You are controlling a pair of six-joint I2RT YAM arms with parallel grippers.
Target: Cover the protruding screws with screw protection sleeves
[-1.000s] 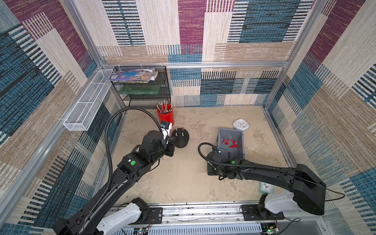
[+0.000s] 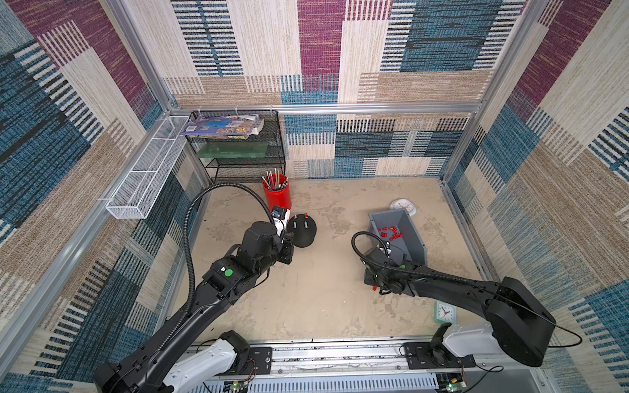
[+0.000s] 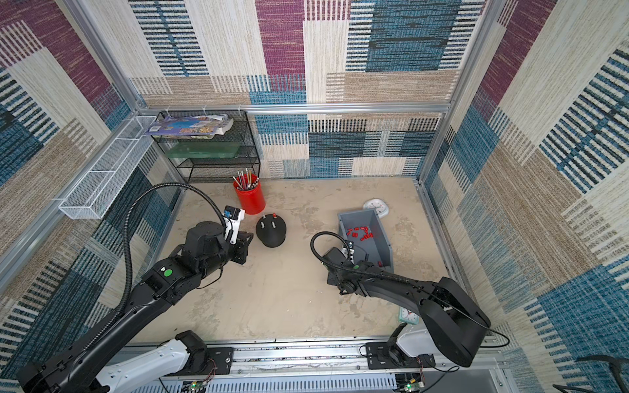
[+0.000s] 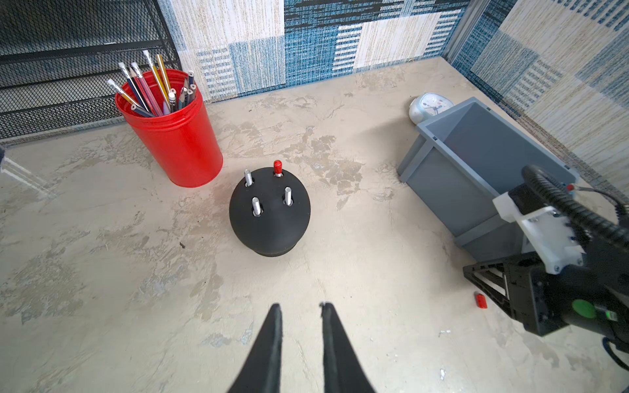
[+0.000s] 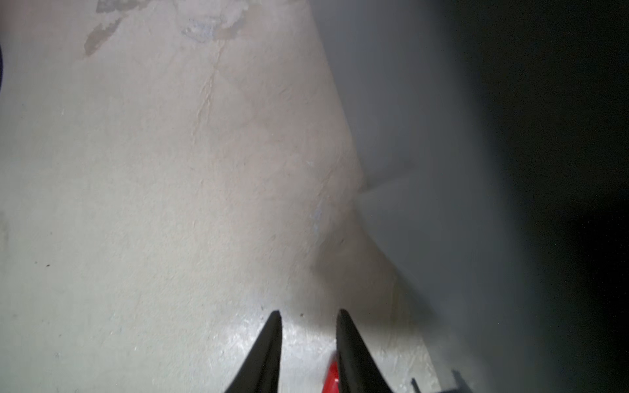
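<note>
A black dome on the table bears 3 bare silver screws and one capped with a red sleeve. Open and empty, my left gripper is in front of the dome. My right gripper is open beside the grey box, low over the table. A loose red sleeve lies by its right finger, partly hidden by it; the left wrist view has this sleeve on the bare table. More red sleeves lie inside the grey box.
A red cup of pencils stands behind the dome. One white clock is behind the box; another clock lies near the front right. Table between dome and box is clear.
The grey box has shifted right and turned. My right arm has moved right along with it, and a loose red sleeve has come into view beside that gripper. My left arm has barely moved.
</note>
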